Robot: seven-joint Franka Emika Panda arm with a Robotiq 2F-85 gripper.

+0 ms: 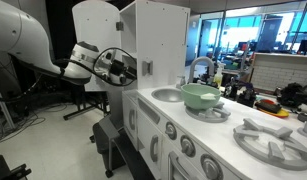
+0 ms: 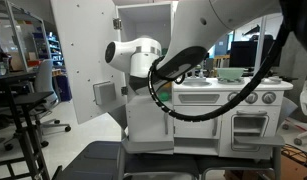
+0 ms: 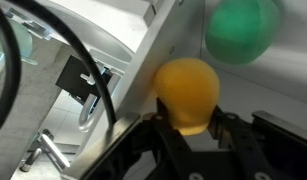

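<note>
A rounded orange object lies right in front of my gripper in the wrist view. The dark fingers stand apart at its near side; whether they press on it cannot be told. Beyond it, toward the upper right, is a rounded green object on the pale shelf. In exterior view 1 the gripper reaches into the open compartment of the tall white cabinet. The orange object is not clear there.
The cabinet's side panel runs close along the gripper's left. To the right of the cabinet are a sink, a green pot and stove burners on the white counter. An open door stands behind the arm.
</note>
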